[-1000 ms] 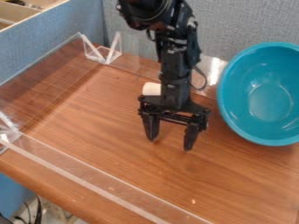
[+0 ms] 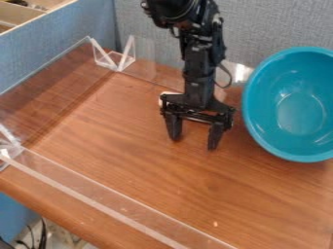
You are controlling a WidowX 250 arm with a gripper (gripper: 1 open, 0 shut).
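My black gripper (image 2: 196, 133) hangs low over the middle-back of the wooden tabletop (image 2: 130, 175), fingers open, one to each side with bare wood visible between them. A small pale object (image 2: 168, 96) is just behind it, mostly hidden by the arm, so I cannot tell what it is. A large turquoise bowl (image 2: 289, 102) stands on its side or tilted at the right, close to the arm.
Clear plastic edging runs along the left and front-left of the table, with white brackets (image 2: 113, 58) at the back left. A grey back wall and a wooden box (image 2: 18, 14) at the top left are in view. The left and front table areas are clear.
My gripper has moved back, away from the front of the table, and slightly right, covering more of the pale object. It remains open.
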